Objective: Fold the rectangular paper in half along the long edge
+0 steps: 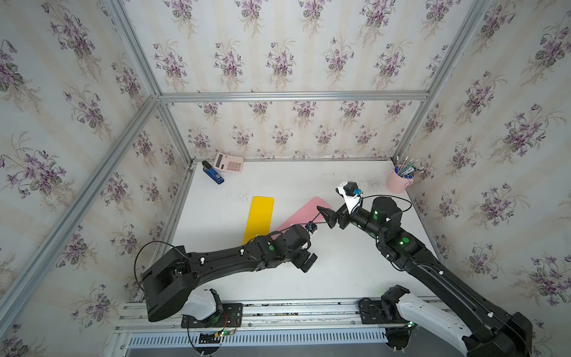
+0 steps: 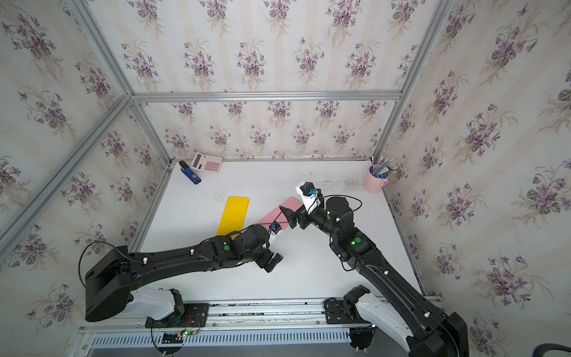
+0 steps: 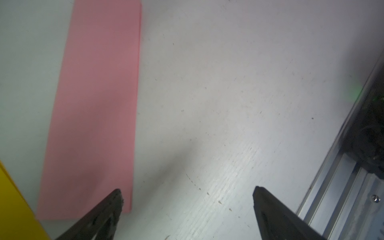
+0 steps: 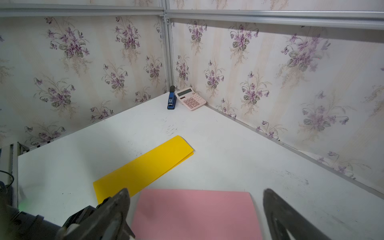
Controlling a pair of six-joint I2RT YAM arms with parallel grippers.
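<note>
Folded into a narrow strip, the pink paper [image 3: 94, 108] lies flat and slanted on the white table, with a slightly raised edge along one long side. A yellow paper [image 4: 146, 168], also folded into a long strip, rests to its left; its layers part a little at one end. My left gripper hangs above the table near the pink strip's front end, open and empty. In the right wrist view my right gripper is open too, held above the table near the pink strip, touching nothing. The left arm covers part of both strips in the top views.
A blue stapler [image 1: 213, 172] and a pink calculator [image 1: 229, 162] sit at the back left. At the back right stands a pink cup [image 1: 399, 179] of pens. The table's right side [image 1: 380, 267] is clear apart from the cup and the right arm above the table.
</note>
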